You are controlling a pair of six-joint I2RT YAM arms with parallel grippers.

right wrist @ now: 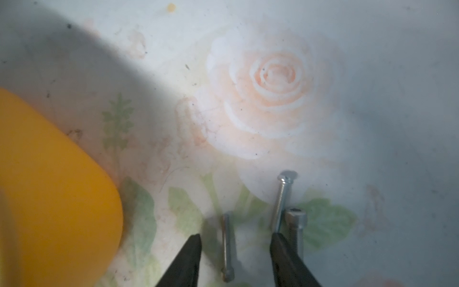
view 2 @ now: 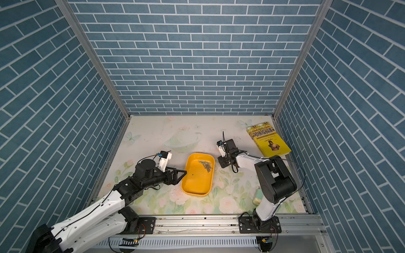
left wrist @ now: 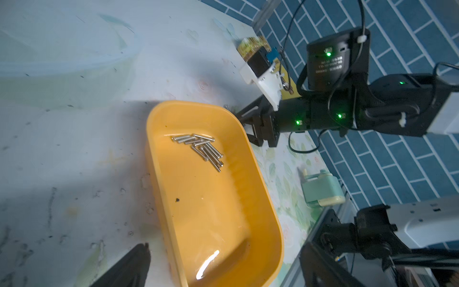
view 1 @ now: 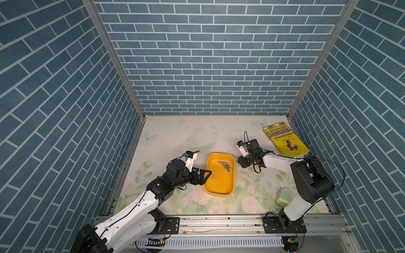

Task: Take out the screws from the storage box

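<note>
The yellow-orange storage box (view 1: 220, 183) sits mid-table, several silver screws (left wrist: 203, 148) piled in its far end and the rest nearly bare. At the box's left rim my left gripper (view 1: 206, 173) is open, with its blurred fingers (left wrist: 126, 267) at the bottom of the left wrist view. Just right of the box, low over the table, my right gripper stands partly open. A loose screw (right wrist: 227, 248) shows between its fingers, with a clear gap on both sides. Two more screws lie at its right finger, a thin one (right wrist: 282, 198) and a thicker one (right wrist: 296, 227).
A yellow book (view 1: 286, 139) lies at the back right. Near the right arm's base is a pale green object (view 1: 283, 196). Free table stretches behind the box and to its back left.
</note>
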